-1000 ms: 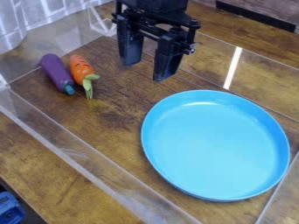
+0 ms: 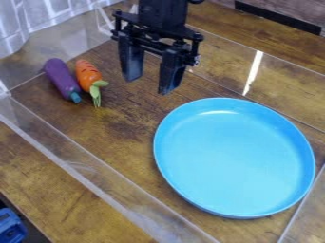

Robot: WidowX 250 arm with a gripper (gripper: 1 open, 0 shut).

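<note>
The black gripper (image 2: 152, 66) hangs at the top centre, pointing down over the wooden surface; whether its fingers are open or shut is hard to tell. To its left lie a purple eggplant (image 2: 61, 80) and an orange carrot (image 2: 87, 76) with a green top, side by side. Below and right of the gripper is a large empty blue plate (image 2: 233, 155).
The wooden surface (image 2: 89, 171) is mostly clear at the lower left and upper right. Transparent edging runs along the left side. A small blue object (image 2: 9, 226) sits in the bottom left corner.
The gripper has shifted to the left since about a second ago. The vegetables and plate have not moved.
</note>
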